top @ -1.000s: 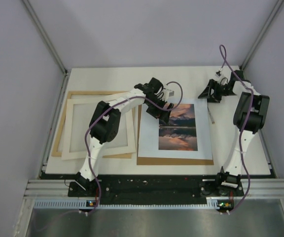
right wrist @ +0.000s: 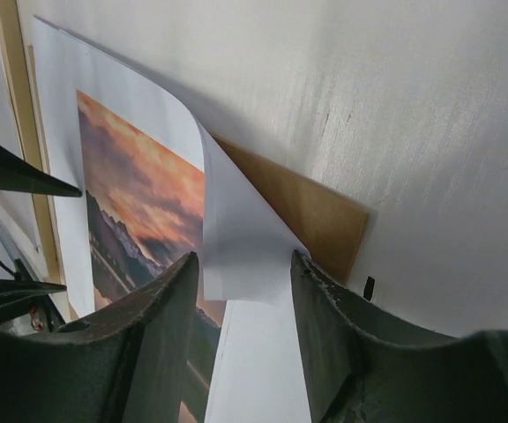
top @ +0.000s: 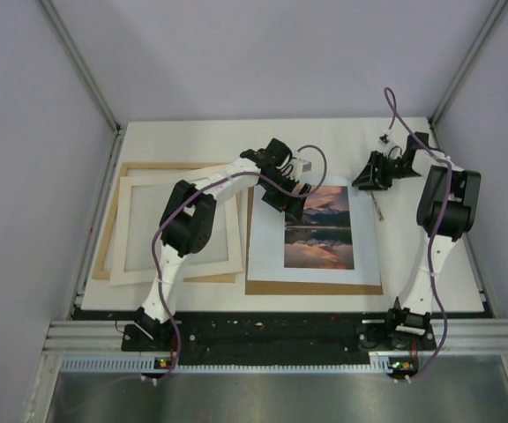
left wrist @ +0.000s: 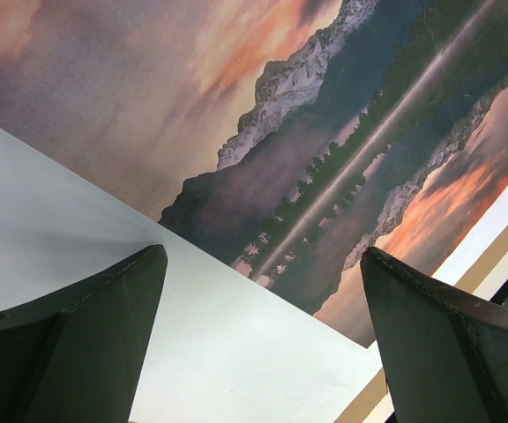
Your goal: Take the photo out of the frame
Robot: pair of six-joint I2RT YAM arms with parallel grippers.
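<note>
The photo [top: 317, 247], a mountain lake at sunset with a wide white border, lies on a brown backing board [top: 311, 288]. In the right wrist view its far right corner [right wrist: 241, 247] is bent up and folded over, baring the board below. My right gripper is at that corner, its fingers apart with the raised white paper showing in the gap; contact is unclear. Above the picture's upper left part is my left gripper, open, with nothing gripped. The white frame [top: 123, 229] rests at the left of the table.
A thin dark tool [top: 377, 206] lies just right of the photo. A wooden frame [top: 106, 238] sits under the white one. Bare table [top: 413, 238] extends along the right side.
My right gripper has shifted slightly left and toward the near side, at the photo's corner. The left arm has stayed still.
</note>
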